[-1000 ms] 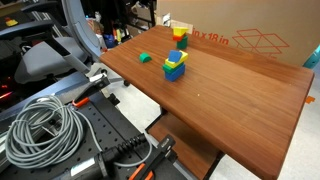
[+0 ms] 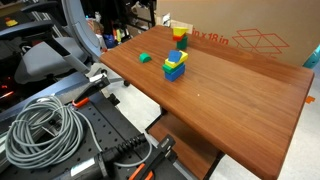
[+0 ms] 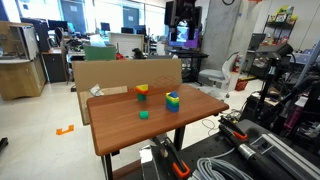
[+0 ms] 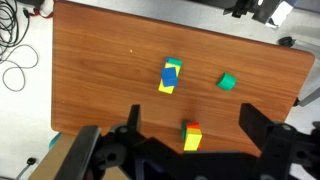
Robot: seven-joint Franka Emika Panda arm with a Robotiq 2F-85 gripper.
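High above the table, my gripper points down with its fingers wide apart and nothing between them; in exterior view 2 the arm's dark end (image 3: 186, 32) hangs well over the tabletop. A stack of blue and yellow blocks (image 2: 175, 66) stands on the table, with a green part also showing at it in the wrist view. A second stack (image 2: 180, 38) has yellow on top, red below and green at the bottom. One green block (image 2: 144, 57) lies alone, apart from both stacks. From above, the second stack (image 4: 192, 138) sits between my fingertips in the picture, far below them.
The brown table (image 2: 235, 105) is bare over a wide area away from the blocks. A cardboard panel (image 3: 122, 74) stands along one side. Coiled cable (image 2: 45, 135) and dark metal rails lie beside the table.
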